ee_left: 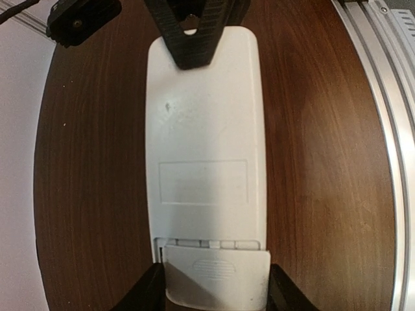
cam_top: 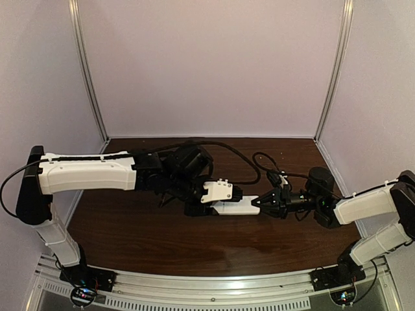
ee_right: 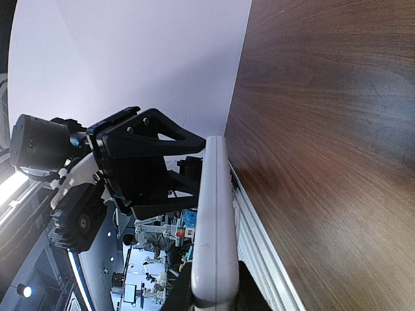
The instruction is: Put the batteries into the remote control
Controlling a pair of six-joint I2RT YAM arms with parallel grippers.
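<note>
A white remote control [cam_top: 235, 207] is held between both grippers, back face up in the left wrist view [ee_left: 205, 116]. My right gripper [cam_top: 258, 202] is shut on its far end. At its near end, the battery cover [ee_left: 214, 275] sits slightly askew over the compartment, whose edge shows above it. My left gripper is shut on that cover, one finger at each side. In the right wrist view the remote [ee_right: 215, 214] appears edge-on. No loose batteries can be made out.
The wooden table [cam_top: 142, 240] is bare around and below the arms. White walls stand at the back and sides, with a metal rail [cam_top: 214, 282] along the front edge.
</note>
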